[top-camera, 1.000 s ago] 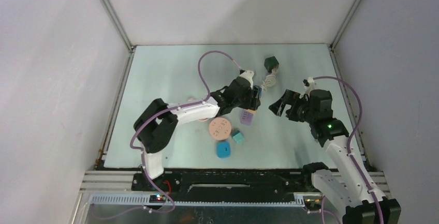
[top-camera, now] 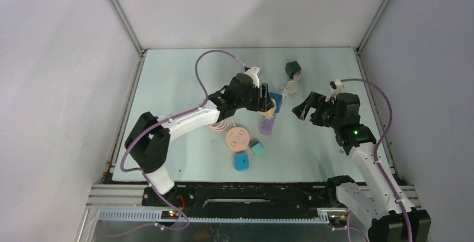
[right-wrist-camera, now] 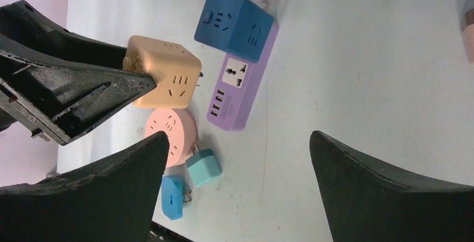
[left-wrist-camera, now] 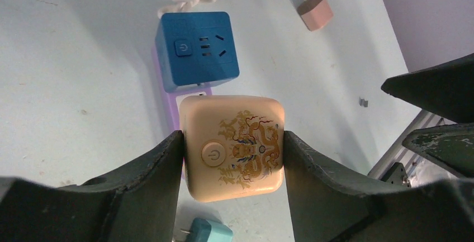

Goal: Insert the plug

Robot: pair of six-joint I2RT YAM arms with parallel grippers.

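A peach cube plug-socket with a dragon print and power button is held by my left gripper, shut on it; prongs show on its side in the right wrist view [right-wrist-camera: 167,74]. It hangs beside a purple power strip [right-wrist-camera: 237,105] with a white socket and USB ports, on whose far end sits a blue cube socket [left-wrist-camera: 197,49]. My right gripper [top-camera: 306,107] is open, to the right of them, with nothing between its fingers.
A round pink socket [top-camera: 237,140], a teal cube [top-camera: 257,148] and a blue plug [top-camera: 241,161] lie nearer the front. A dark green cube [top-camera: 293,69] with white cable [top-camera: 290,87] stands at the back. The table's right side is mostly clear.
My left gripper has moved left and slightly back with the peach cube, uncovering more of the blue cube and strip in the top view. The right arm is nearly still.
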